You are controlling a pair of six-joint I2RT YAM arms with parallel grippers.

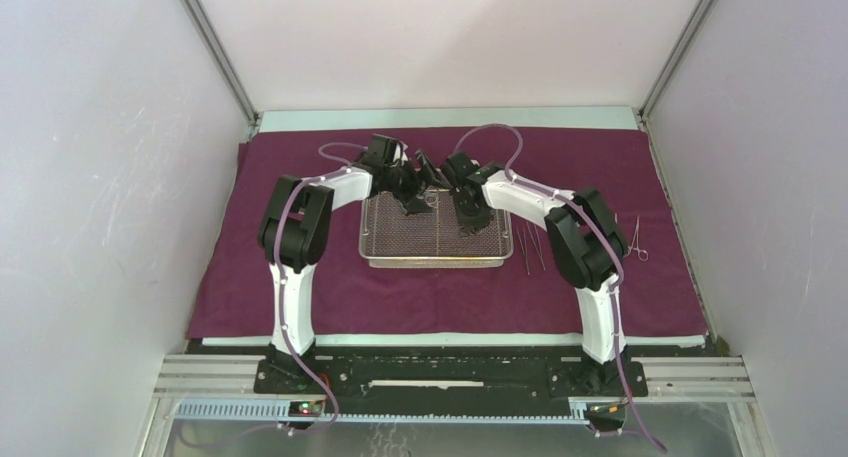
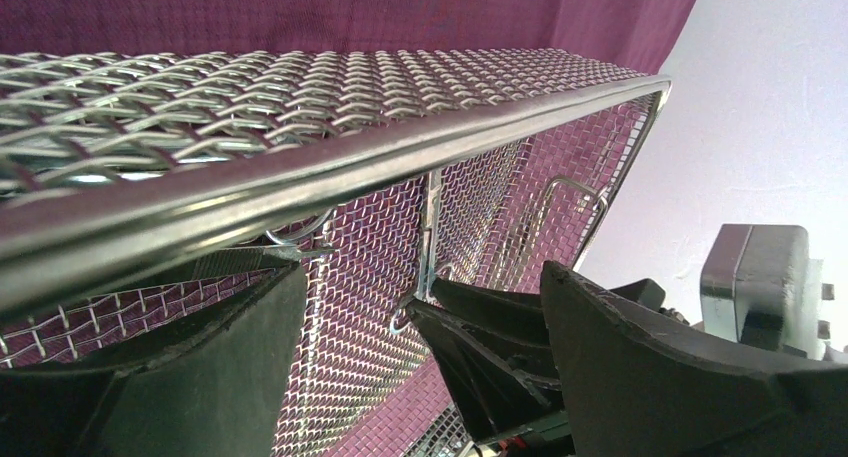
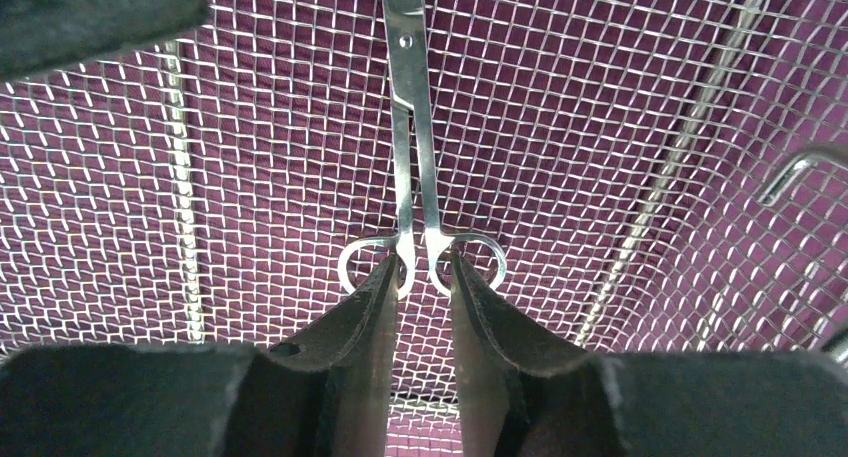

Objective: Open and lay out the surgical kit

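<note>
A wire-mesh basket (image 1: 436, 262) stands on the maroon cloth. Inside it lie silver ring-handled scissors (image 3: 405, 77), handles toward my right gripper. That gripper's fingertips sit over the two finger rings with a narrow gap between them; whether they touch the metal cannot be told. My left gripper is open at the basket's far side, its fingers wide apart. Near its left finger a second ring-handled instrument (image 2: 250, 260) shows in the basket, partly hidden by the rim. Beyond, the left wrist view catches the scissors (image 2: 429, 232) beside the right gripper's black fingers.
Slim instruments (image 1: 525, 249) lie on the cloth right of the basket. Farther right rests a ring-handled instrument (image 1: 638, 239), partly behind the right arm. The cloth (image 1: 260, 297) left of the basket is bare. Both grippers are close together over the basket.
</note>
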